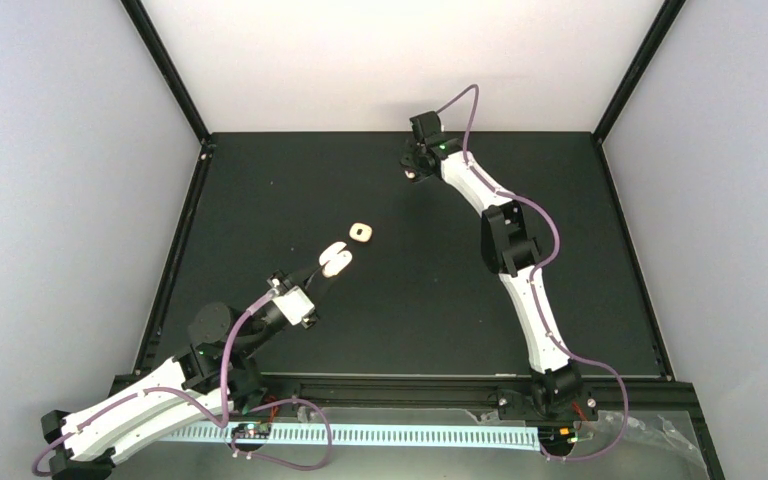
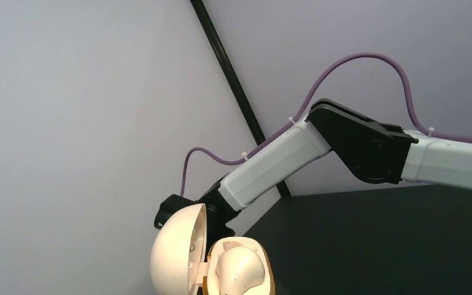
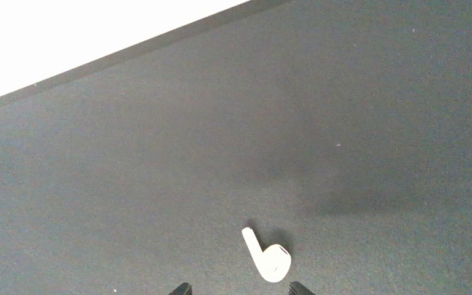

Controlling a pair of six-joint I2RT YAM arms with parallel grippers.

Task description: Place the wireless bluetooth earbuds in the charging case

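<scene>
An open white charging case (image 1: 336, 262) is held by my left gripper (image 1: 318, 270); in the left wrist view its lid (image 2: 173, 252) stands raised beside the base, where one earbud (image 2: 239, 270) sits in its well. My right gripper is open over the back of the mat, its tips at the bottom edge of the right wrist view. Just beyond them a loose white earbud (image 3: 273, 264) lies flat, stem pointing away.
A small pale square piece (image 1: 360, 232) lies on the black mat (image 1: 260, 200) beside the case. White walls surround the mat, the back one close behind my right arm. The mat's left and right areas are clear.
</scene>
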